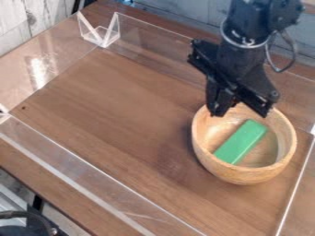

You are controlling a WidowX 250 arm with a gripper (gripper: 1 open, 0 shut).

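Note:
My gripper (219,105) hangs over the back left rim of a wooden bowl (209,155), its fingers pointing down; whether they are shut is hard to make out. A green block (240,142) lies inside the bowl.
The wooden table (99,120) is mostly clear to the left and front of the bowl. Transparent walls or strips run along its sides, with a clear bracket (101,29) at the back left. A dark round object (17,224) sits at the lower left corner.

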